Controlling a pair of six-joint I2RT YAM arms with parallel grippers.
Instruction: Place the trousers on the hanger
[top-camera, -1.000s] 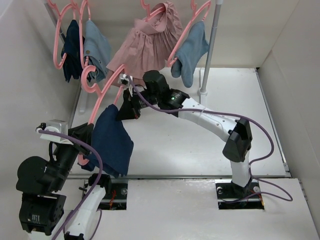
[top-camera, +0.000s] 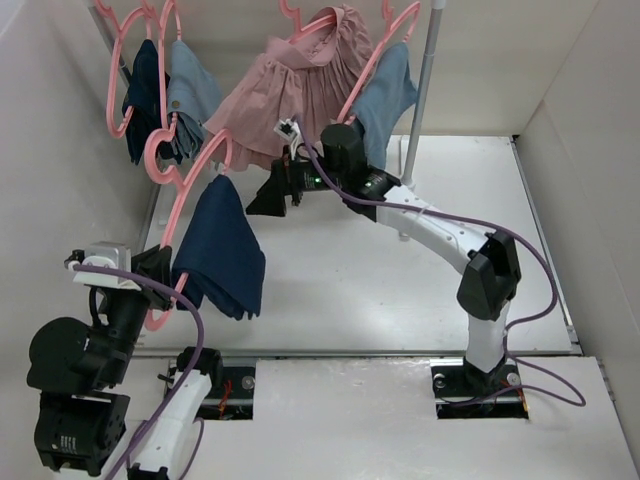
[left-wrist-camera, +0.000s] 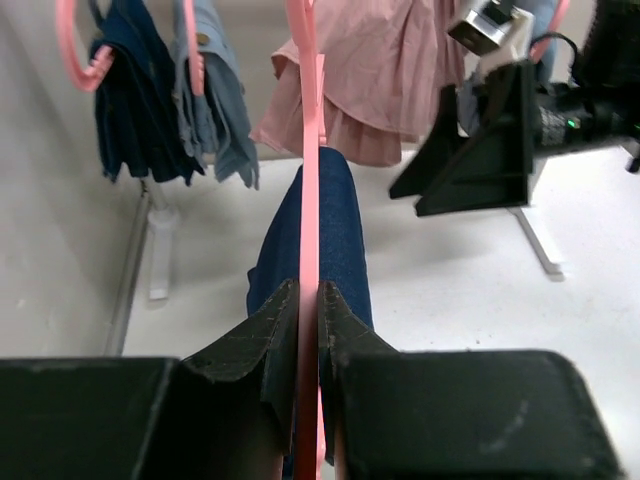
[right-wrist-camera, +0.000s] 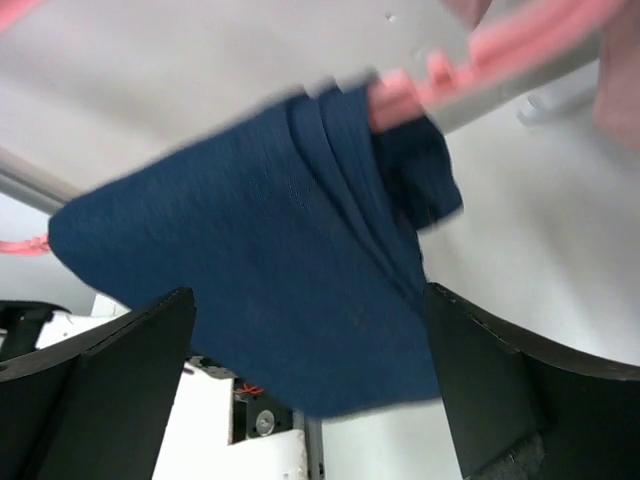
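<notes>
A pink hanger (top-camera: 181, 205) is tilted in the top view, with my left gripper (top-camera: 168, 264) shut on its bar. Dark blue trousers (top-camera: 222, 250) drape folded over the hanger's lower bar and hang down. In the left wrist view the hanger (left-wrist-camera: 309, 180) runs upright between the fingers, the trousers (left-wrist-camera: 345, 230) behind it. My right gripper (top-camera: 268, 205) stands open, apart from the cloth, to the right of the trousers' upper end. The right wrist view shows the trousers (right-wrist-camera: 250, 240) beyond its spread fingers (right-wrist-camera: 510, 380), nothing held between them.
Blue trousers (top-camera: 146, 95), lighter blue trousers (top-camera: 192, 95), a pink dress (top-camera: 285, 80) and a blue garment (top-camera: 385, 105) hang on pink hangers at the back. A grey rack post (top-camera: 425, 85) stands behind the right arm. The white floor (top-camera: 330, 290) between the arms is clear.
The trousers have swung from my right gripper's fingertips to hang freely on the hanger. My right gripper has opened and separated from them. The hanger and left gripper have shifted slightly left.
</notes>
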